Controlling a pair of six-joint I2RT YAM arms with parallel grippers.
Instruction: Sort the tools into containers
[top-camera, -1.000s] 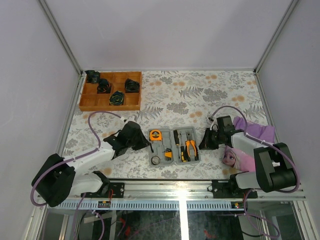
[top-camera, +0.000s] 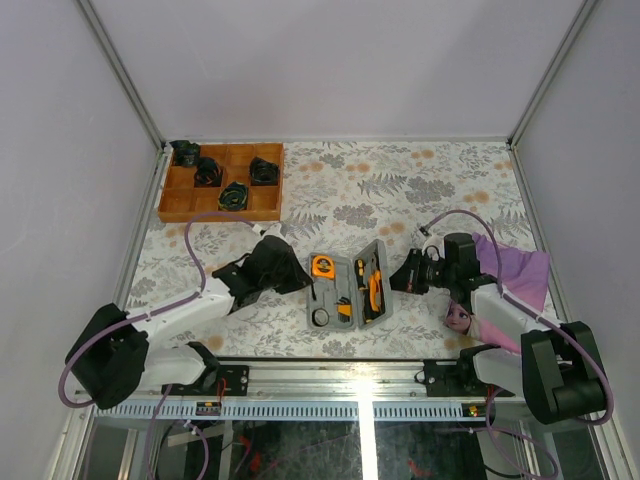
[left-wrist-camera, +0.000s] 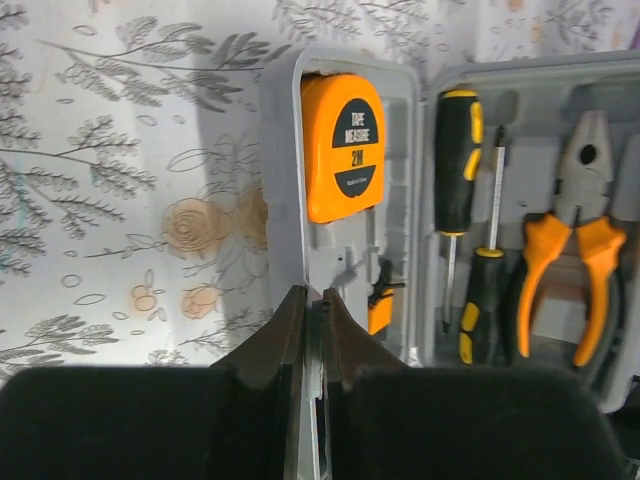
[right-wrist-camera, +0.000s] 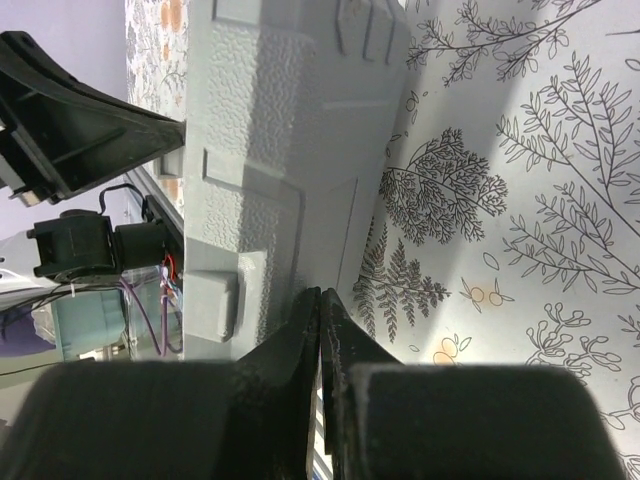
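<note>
A grey tool case (top-camera: 341, 318) sits between my grippers, its right half tilted up. It holds a yellow tape measure (left-wrist-camera: 343, 145), screwdrivers (left-wrist-camera: 455, 160), orange-handled pliers (left-wrist-camera: 596, 268) and small tools. My left gripper is shut on the left rim of the case. My right gripper is shut beside the outside of the raised right half, nothing visible between its fingers.
A wooden compartment tray (top-camera: 220, 212) with several dark bundles stands at the back left. A pink-purple cloth (top-camera: 520, 260) lies under the right arm. The back middle and right of the table are clear.
The case's right half has risen from flat to a steep tilt, and the case has shifted slightly. Both grippers have moved a little with it.
</note>
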